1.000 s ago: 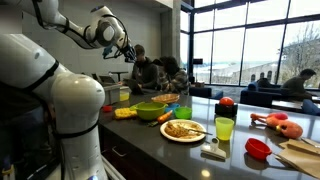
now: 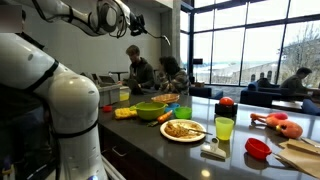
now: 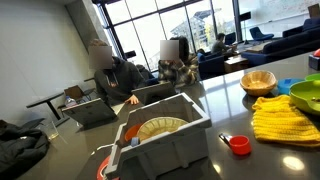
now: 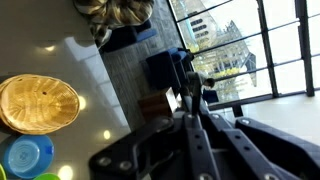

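High above the far left of the counter, my gripper (image 2: 138,29) is raised well clear of everything on it. A thin dark utensil (image 2: 157,36) sticks out from its tip; the gripper is shut on it, though its exact kind is too small to tell. In the wrist view the dark fingers (image 4: 196,118) sit close together at the lower right, pointing toward the windows. Below and left of them are a wicker basket (image 4: 40,103) and a blue bowl (image 4: 28,155).
On the counter are a plate of food (image 2: 184,131), a green bowl (image 2: 150,109), a yellow cup (image 2: 224,128), a red bowl (image 2: 258,149) and a grey bin (image 3: 169,146). A yellow cloth (image 3: 283,122) lies near the basket. Two people sit behind the counter.
The arm has lifted and swung, carrying my gripper upward with the thin dark utensil. The things on the counter look unmoved.
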